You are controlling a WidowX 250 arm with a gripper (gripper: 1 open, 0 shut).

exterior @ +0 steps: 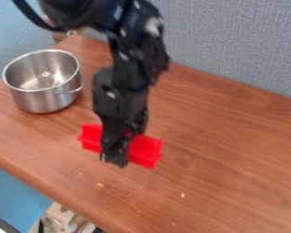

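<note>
My black gripper [116, 151] is shut on a red block [145, 153], which sticks out on both sides of the fingers, above the wooden table [221, 173] near its middle-left. A steel pot [41, 84] with handles stands at the upper left of the table, behind and left of the gripper.
The right half of the table is bare, with a grey textured wall [233, 45] behind it. Below the table's left edge are a blue surface and some small items at the bottom left, too small to tell.
</note>
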